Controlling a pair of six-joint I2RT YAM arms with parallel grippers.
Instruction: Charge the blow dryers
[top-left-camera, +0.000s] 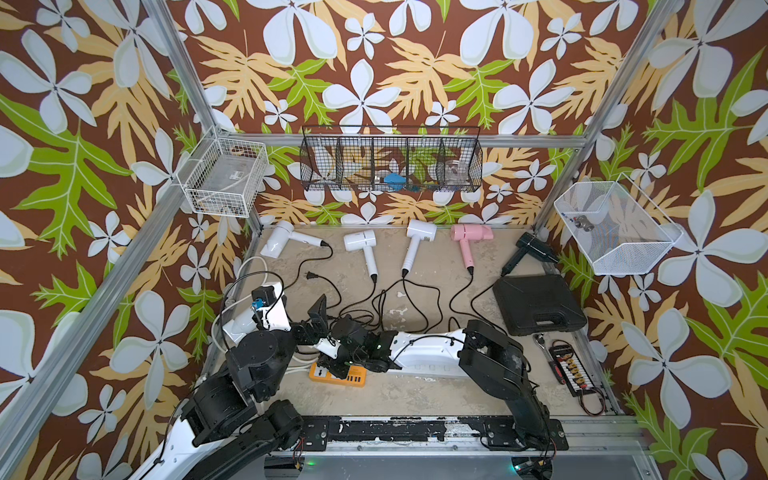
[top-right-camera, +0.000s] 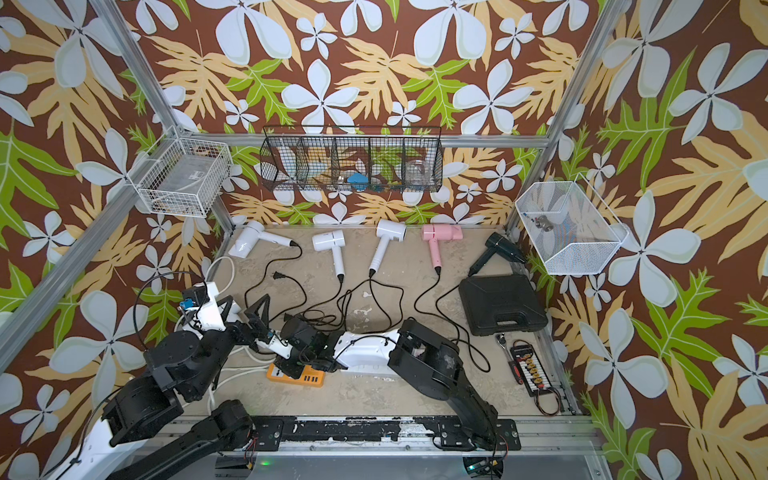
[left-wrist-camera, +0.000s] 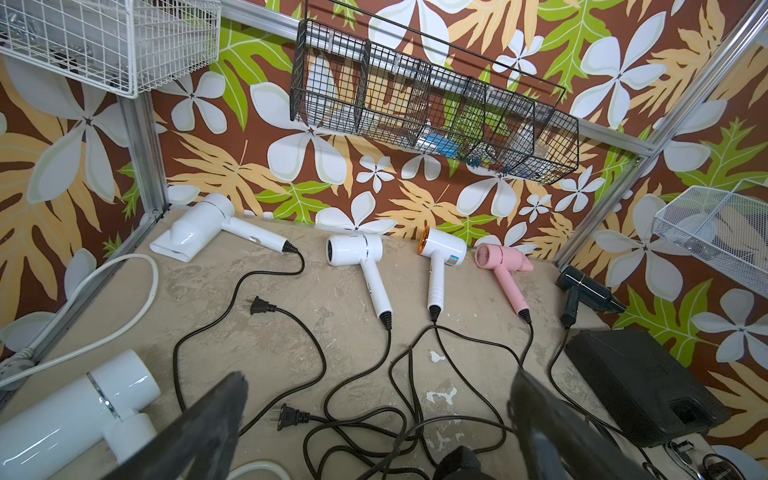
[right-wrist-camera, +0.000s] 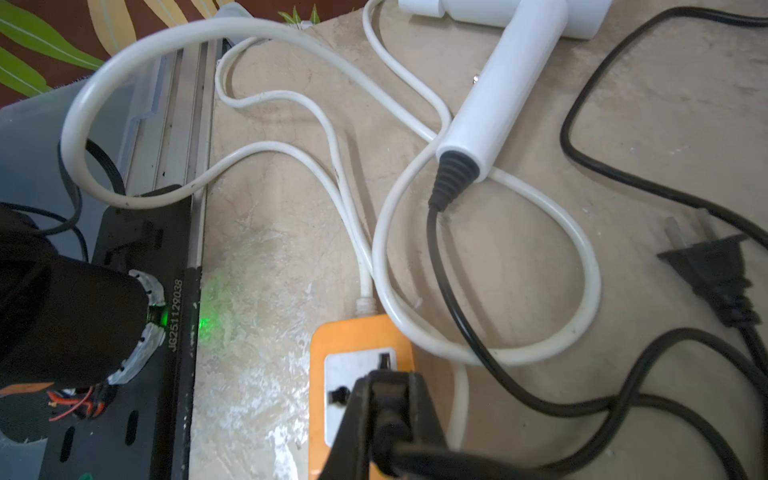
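Observation:
My right gripper is shut on a black plug (right-wrist-camera: 390, 385) whose cable trails off to the right. It sits over the orange power strip (right-wrist-camera: 328, 340), which has a white socket panel; whether the prongs are in a socket is hidden. Open and empty, my left gripper hangs above the table to the left of the right one. Along the back lie white hair dryers (left-wrist-camera: 356, 249), a pink one (left-wrist-camera: 504, 268) and a dark green one (left-wrist-camera: 588, 289). Another white dryer (right-wrist-camera: 500, 96) lies at the left. Two loose plugs (left-wrist-camera: 261, 305) show on the table.
Black cords (left-wrist-camera: 408, 416) tangle across the middle. A thick white cable (right-wrist-camera: 276, 148) loops beside the strip. At the right are a black case (top-left-camera: 538, 304) and a tool set (top-left-camera: 573, 370). Wire baskets (top-left-camera: 390, 164) hang above the back edge.

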